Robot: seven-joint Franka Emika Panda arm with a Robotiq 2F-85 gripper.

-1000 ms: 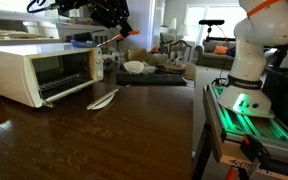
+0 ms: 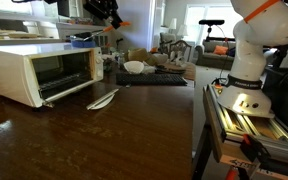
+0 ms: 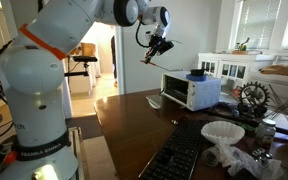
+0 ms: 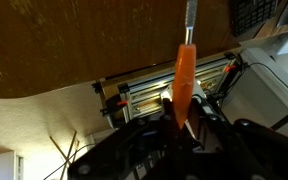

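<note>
An orange-handled tool (image 4: 185,80) with a thin metal shaft points away from my gripper, which is shut on its orange end in the wrist view. High above the table, my gripper (image 2: 106,14) is by the upper edge of exterior view 1, over the white toaster oven (image 2: 12,77). From the other side, the gripper (image 3: 158,44) hangs in the air left of and above the oven (image 3: 192,91). A pale, flat object (image 2: 103,100) lies on the brown table (image 2: 119,140) in front of the oven.
A blue-rimmed dark pan (image 3: 197,75) sits on the oven. A black keyboard (image 3: 172,157), a white bowl-shaped item (image 3: 222,132) and crumpled plastic (image 3: 254,163) crowd one side of the table. Much of the tabletop is bare.
The gripper has risen slightly at the top of exterior view 1, with the orange tool still in it. The light near the arm's base has turned from green to whitish. Table items look unmoved.
</note>
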